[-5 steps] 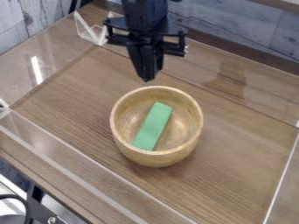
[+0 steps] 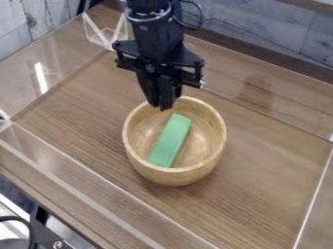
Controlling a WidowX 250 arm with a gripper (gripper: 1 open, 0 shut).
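Note:
A beige round bowl point(image 2: 205, 146) sits on the wooden table, holding a green oblong block point(image 2: 170, 140) that lies lengthwise inside it. My black gripper point(image 2: 166, 97) hangs above the back of the bowl, its lower end near the rim; whether its fingers are open or shut is hard to tell.
The wooden tabletop point(image 2: 263, 182) is bare to the left, right and front of the bowl. Pale walls or edges border it at the back, and a dark cable shows at the lower left corner.
My gripper has come forward and down, from behind the bowl to over its back rim. The bowl and green block look unmoved.

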